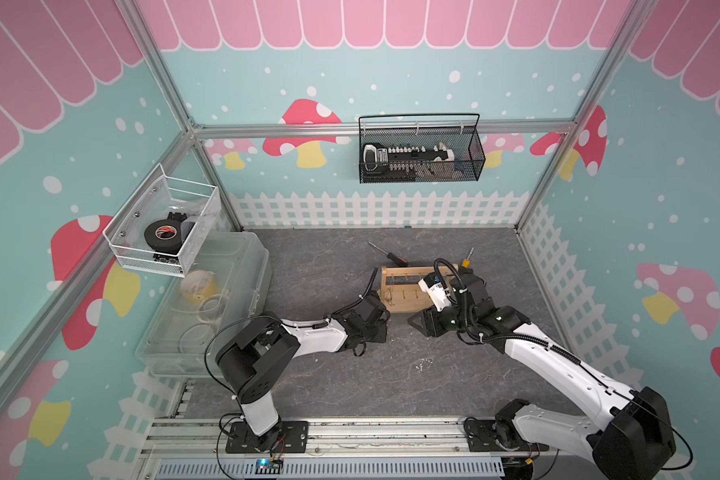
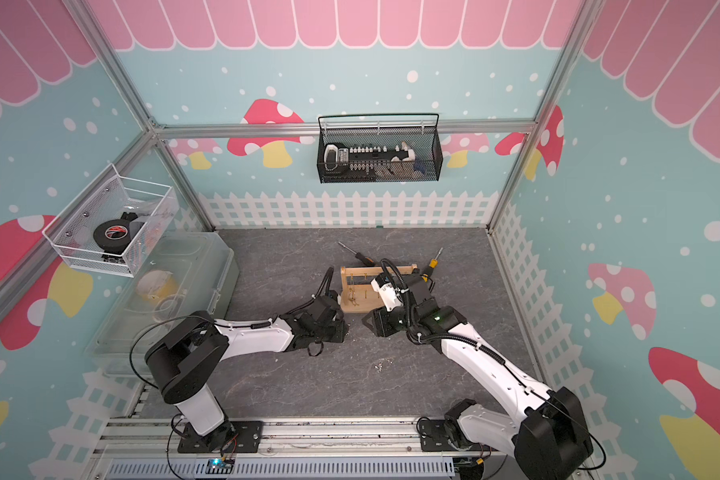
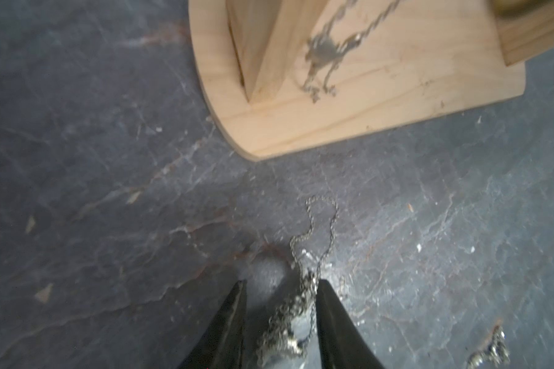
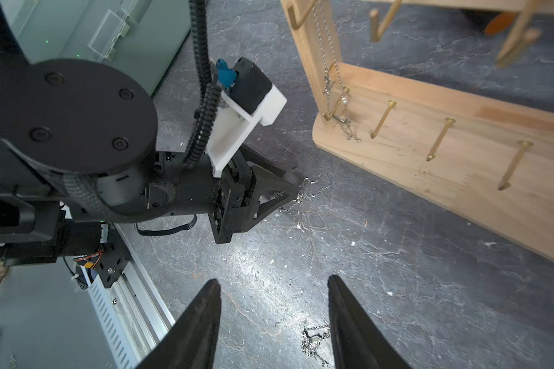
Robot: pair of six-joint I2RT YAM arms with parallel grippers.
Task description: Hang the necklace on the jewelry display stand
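Observation:
The wooden jewelry stand stands at the table's middle, with brass hooks and a silver chain hanging at its left post. A loose necklace lies on the table in front of the stand, beneath my left gripper, whose fingers are apart above it. A second chain pile lies nearer the front, seen between the fingers of my right gripper, which is open, raised over the table's right-middle with nothing held.
Two screwdrivers lie behind the stand. A translucent bin fills the table's left side. The front and far right of the table are mostly clear.

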